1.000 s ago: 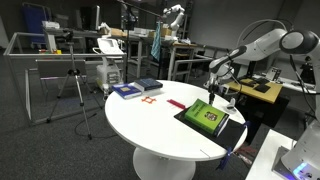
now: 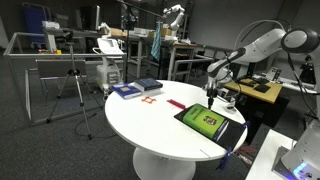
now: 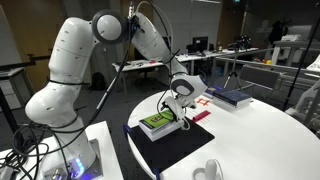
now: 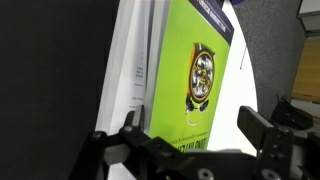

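A green book [image 2: 207, 122] with a round picture on its cover lies on the black mat [image 2: 232, 134] at the table's right side. In exterior view 2 the green book [image 3: 158, 121] shows pale page edges below its cover. My gripper [image 3: 184, 122] is low at the book's edge. In the wrist view the gripper stands open, its dark fingers [image 4: 128, 143] wide apart with the green cover [image 4: 185, 85] in view between them. Whether either finger touches the book cannot be told.
On the white round table [image 2: 150, 125] lie a red object [image 2: 176, 103], an orange item [image 2: 150, 99] and dark blue books [image 2: 127, 91] farther left. A white cup-like object [image 3: 212, 170] sits near the front. Much of the tabletop is bare.
The green book was tilted up at one side a second ago and has come down to lie flatter on the mat. My gripper has stayed close to its edge.
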